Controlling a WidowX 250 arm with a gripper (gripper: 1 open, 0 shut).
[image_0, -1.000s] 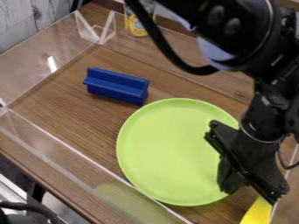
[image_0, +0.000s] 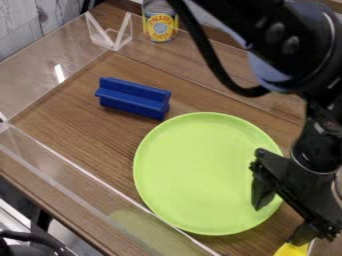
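The black gripper (image_0: 281, 205) is open at the lower right, low over the right rim of a green plate (image_0: 194, 170). Just below its fingers a yellow object (image_0: 293, 249) is partly visible at the bottom edge, mostly hidden by the gripper and cut off by the frame. Whether the fingers touch it is unclear.
A blue block-like holder (image_0: 132, 99) lies left of the arm, above the plate. A can with a yellow label (image_0: 159, 27) stands at the back. Clear plastic walls border the wooden surface (image_0: 94, 145) on the left and front.
The gripper has shifted somewhat to the right and down, toward the yellow object, less of which now shows. The plate and blue object are unchanged.
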